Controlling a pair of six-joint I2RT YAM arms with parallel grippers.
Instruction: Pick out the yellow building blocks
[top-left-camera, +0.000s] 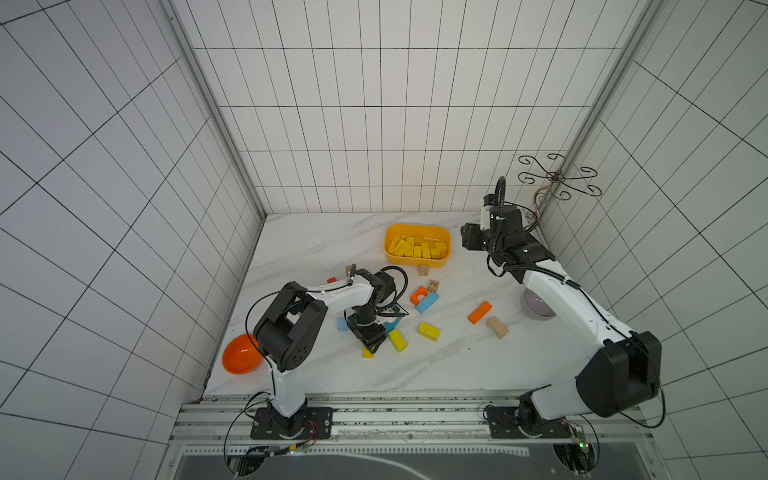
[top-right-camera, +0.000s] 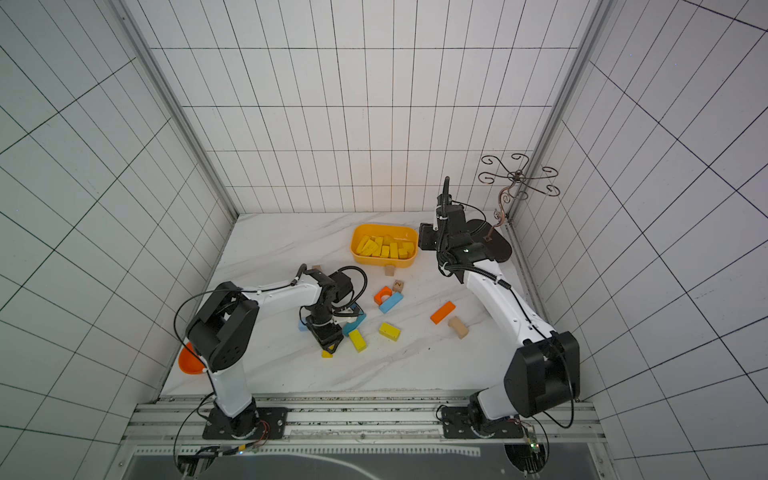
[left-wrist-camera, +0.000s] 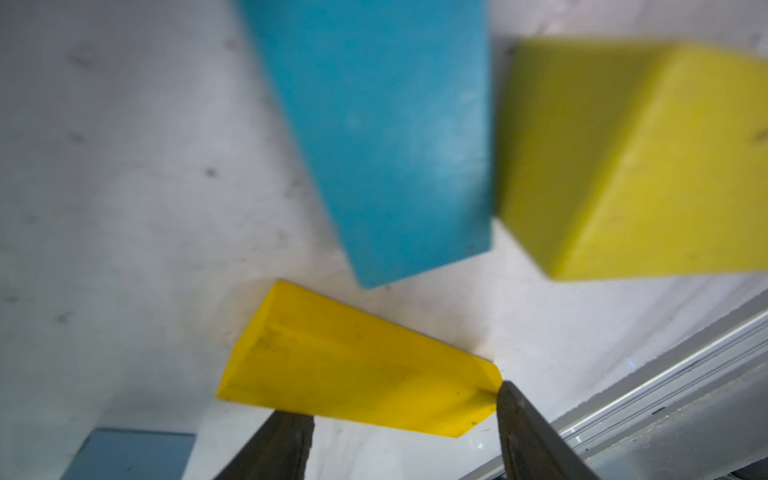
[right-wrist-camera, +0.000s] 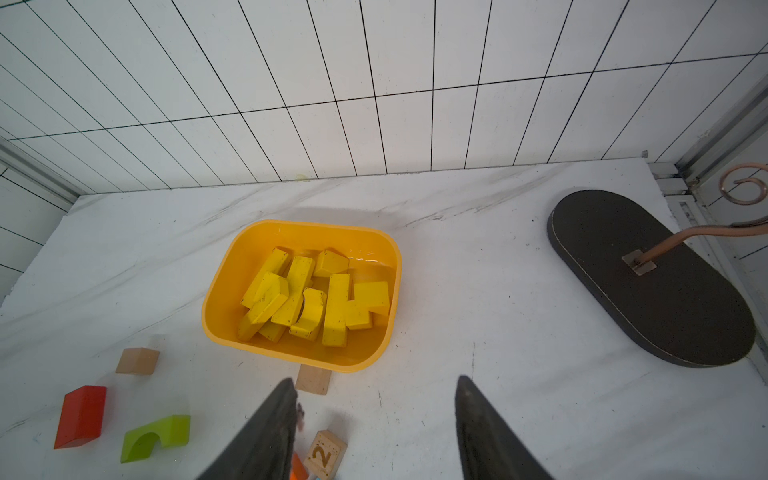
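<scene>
A yellow block (left-wrist-camera: 360, 364) lies across the front of my left gripper, which is open. Its right finger (left-wrist-camera: 532, 436) meets one end of that block, and the left finger (left-wrist-camera: 276, 448) is at its near edge. In the top left view the arm mostly covers this block (top-left-camera: 368, 353). Another yellow block (left-wrist-camera: 680, 160) stands to its right, also seen as a yellow block (top-left-camera: 397, 340) from above. A third yellow block (top-left-camera: 429, 331) lies farther right. Several yellow blocks (right-wrist-camera: 336, 308) sit in the orange-yellow bin (right-wrist-camera: 384, 340). My right gripper is open and empty.
A blue block (left-wrist-camera: 400, 136) lies close beside the yellow ones. Wooden pieces (top-left-camera: 497, 326), an orange block (top-left-camera: 480, 312) and a blue block (top-left-camera: 427, 301) are scattered around. An orange bowl (top-left-camera: 241, 355) is at left, a grey bowl (top-left-camera: 537, 304) at right. The front right table is clear.
</scene>
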